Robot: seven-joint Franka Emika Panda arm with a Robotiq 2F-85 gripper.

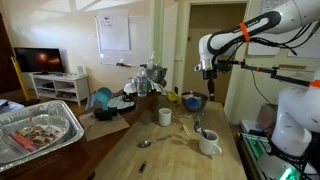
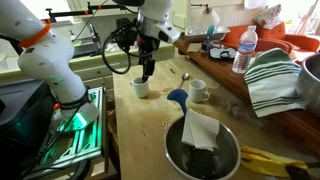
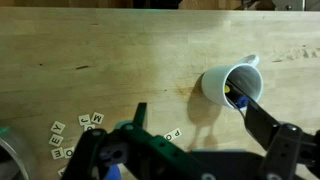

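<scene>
My gripper is open, its two dark fingers spread apart with bare wood between them in the wrist view. In the second exterior view it hangs above the table close to a white mug (image 2: 138,88). That mug (image 3: 231,82) stands near the right finger in the wrist view and holds small items with blue and yellow parts. Several letter tiles (image 3: 69,152) lie on the wood at lower left, and more tiles are partly hidden behind the gripper. A second white cup (image 1: 165,117) stands farther along the table.
A large pot (image 2: 203,150) sits on the table with a pale cloth (image 2: 201,128) over its edge. Beside it lies a blue utensil (image 2: 178,97). A metal spoon (image 1: 147,143) rests on the wood, and a foil tray (image 1: 38,135) is at left. Bare wood is clear in the middle.
</scene>
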